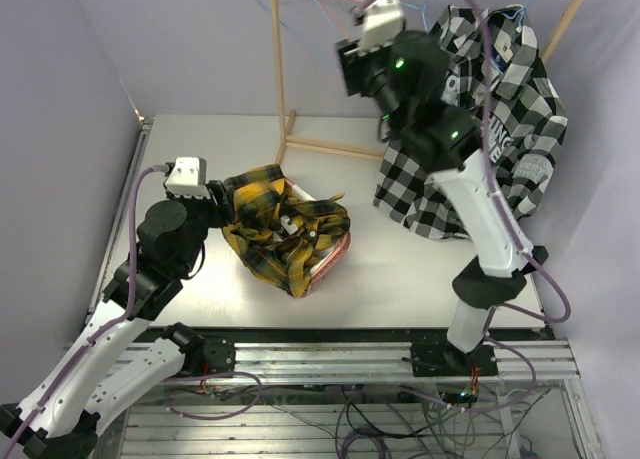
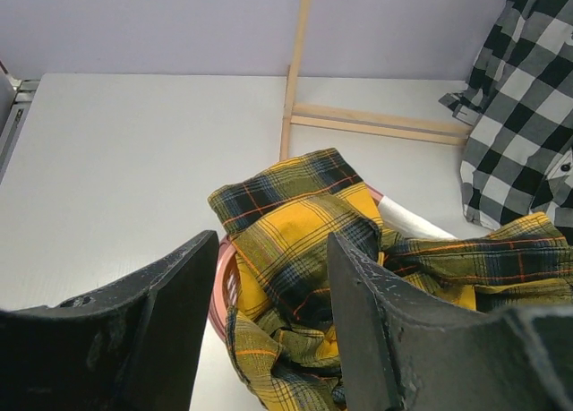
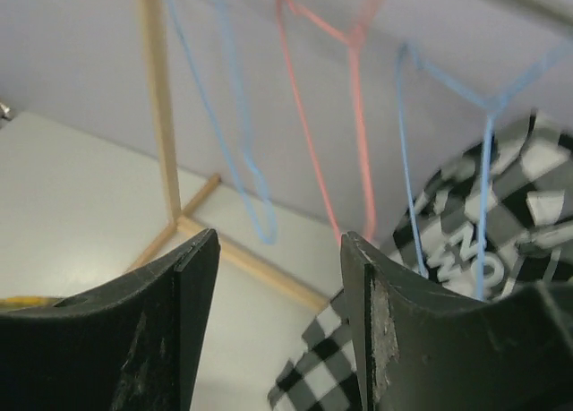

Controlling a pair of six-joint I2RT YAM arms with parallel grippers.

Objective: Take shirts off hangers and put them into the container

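Note:
A black-and-white checked shirt [image 1: 530, 129] hangs at the upper right on the rack, with blue hangers [image 3: 483, 205] near it. My right gripper [image 1: 355, 64], blurred in the top view, is raised at the hangers left of the shirt; in its wrist view its fingers are open, with hangers and the shirt beyond. My left gripper [image 1: 220, 204] is beside a yellow plaid cloth [image 1: 275, 229] at the left; its fingers [image 2: 152, 330] stand open, the cloth beyond them.
The plaid cloth lies in a red-rimmed basket [image 1: 330, 264] on the white tabletop [image 1: 420, 279]. A wooden rack [image 1: 277, 69] stands behind, its foot on the table. Table space is clear at the front right.

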